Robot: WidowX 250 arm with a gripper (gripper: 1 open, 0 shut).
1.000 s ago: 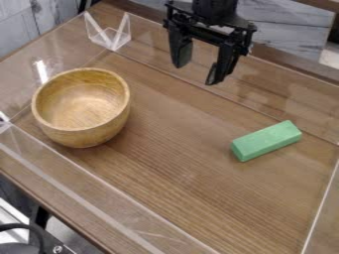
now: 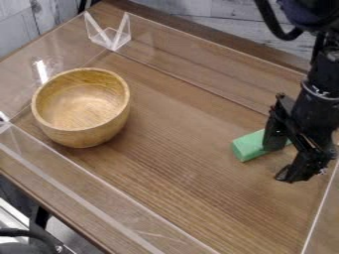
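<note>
My gripper (image 2: pixel 288 151), a black mechanism on a black arm, is low over the right side of the wooden table (image 2: pixel 169 198), open. A green block (image 2: pixel 249 144) lies beside and partly behind it, its right part hidden by the gripper. Whether the fingers touch the block I cannot tell.
A round yellow-tan bowl (image 2: pixel 79 104) stands on the left of the table. A small clear or white wire-like object (image 2: pixel 106 32) is at the back left. The middle and front of the table are clear.
My gripper has come down from the back middle to the right, over the green block, which it now partly hides. The bowl appears unmoved.
</note>
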